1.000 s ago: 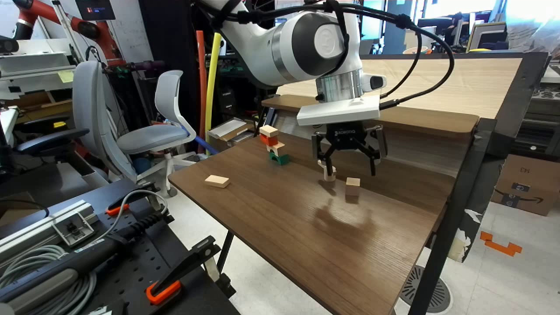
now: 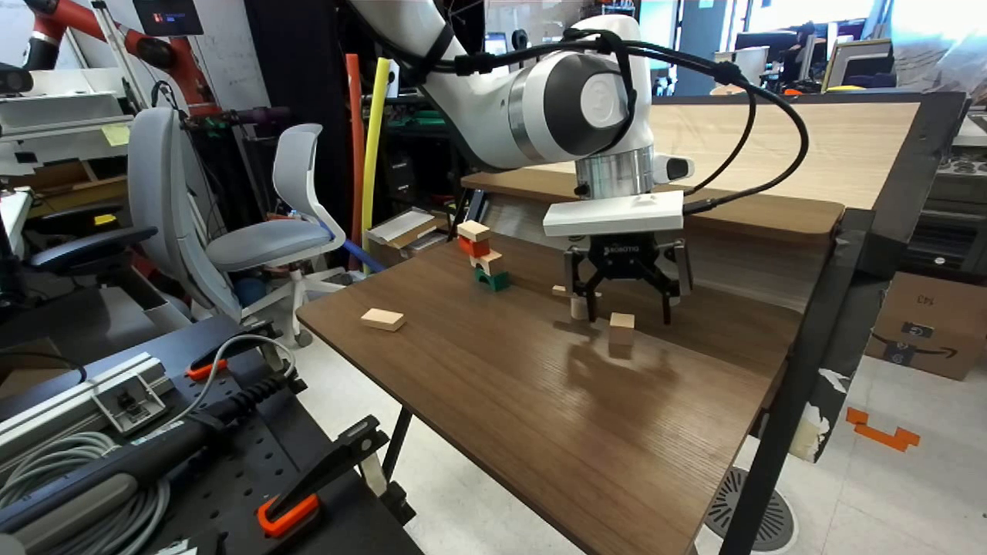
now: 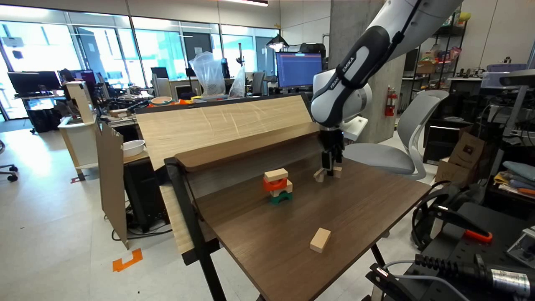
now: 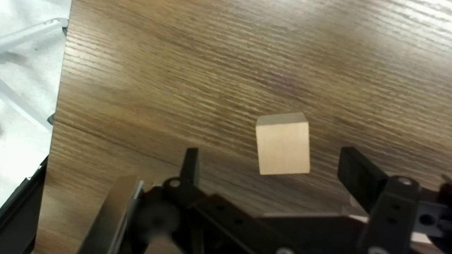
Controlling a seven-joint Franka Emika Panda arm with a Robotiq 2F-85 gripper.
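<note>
Above the brown table, my gripper [image 2: 629, 319] hangs open, its fingers pointing down and nothing held between them. In the wrist view a plain wooden block [image 4: 284, 148] lies between the lines of the two fingertips, a bit beyond them and nearer the right one. That same block [image 2: 621, 329] stands on the table in exterior view 1, just below the gripper. Partly hidden behind one finger are other light wooden pieces [image 2: 579, 309]. In exterior view 2 the gripper [image 3: 328, 173] overlaps these pieces, so its exact gap from them cannot be judged.
A small stack holds a green arch [image 3: 281, 197], an orange piece [image 3: 274, 184] and light wooden blocks. One flat wooden block [image 2: 383, 319] lies alone near the table's edge. A raised shelf [image 2: 740, 208] borders the back. The table's front is clear.
My gripper has moved a little right and lower in exterior view 1, closer over the wooden block. It stays open, and the blocks appear unmoved.
</note>
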